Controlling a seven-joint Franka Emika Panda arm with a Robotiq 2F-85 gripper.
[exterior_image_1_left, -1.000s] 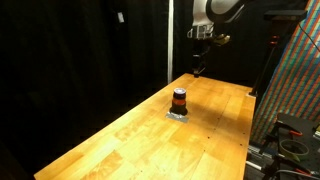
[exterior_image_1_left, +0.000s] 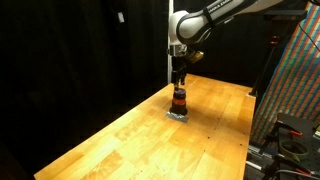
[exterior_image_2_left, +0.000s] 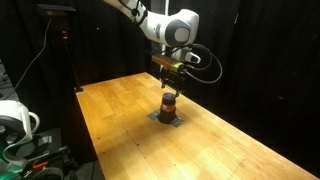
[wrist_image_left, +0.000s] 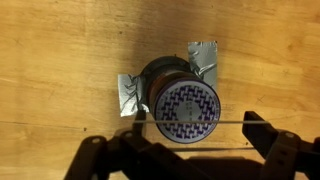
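Note:
A dark cylinder with an orange band (exterior_image_1_left: 179, 101) stands upright on the wooden table, its base fixed with silver tape (wrist_image_left: 129, 94). Seen from above in the wrist view, its round top (wrist_image_left: 187, 108) has a pale, patterned face. My gripper is open, its fingers spread wider than this top, and a thin light line runs across from one finger to the other. In exterior view 2 the gripper (exterior_image_2_left: 170, 84) hangs just over the cylinder (exterior_image_2_left: 168, 105). Whether it touches the top is hard to tell.
Bare wood surrounds the cylinder on the table (exterior_image_1_left: 120, 150). A dark stand with cables and small items (exterior_image_1_left: 292, 145) is beyond the table's right edge. Black curtains hang behind.
In exterior view 1 the arm has come from the back right, moving left and nearer, until the gripper is above the cylinder. The cylinder has stayed in place.

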